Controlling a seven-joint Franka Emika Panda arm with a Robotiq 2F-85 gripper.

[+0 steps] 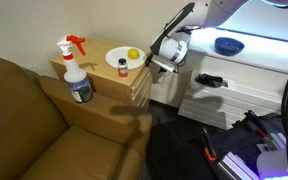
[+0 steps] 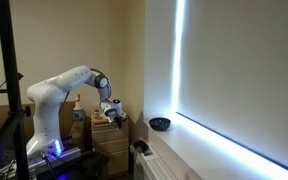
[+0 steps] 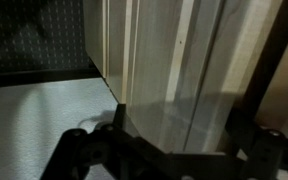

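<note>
My gripper is low beside the right end of the wooden cabinet, close to its upper edge. In the wrist view, light wooden panels with narrow gaps between them fill the middle and right. The dark fingers of the gripper stand wide apart at the bottom of that view, with wood showing beyond them and no loose object between. Whether a finger touches the wood cannot be made out. On the cabinet top are a white plate with a yellow round thing, and a small orange-and-white bottle.
A spray bottle with a red trigger stands at the cabinet's left. A brown sofa lies in front. A dark bowl sits on the white ledge, above a radiator bearing a black item.
</note>
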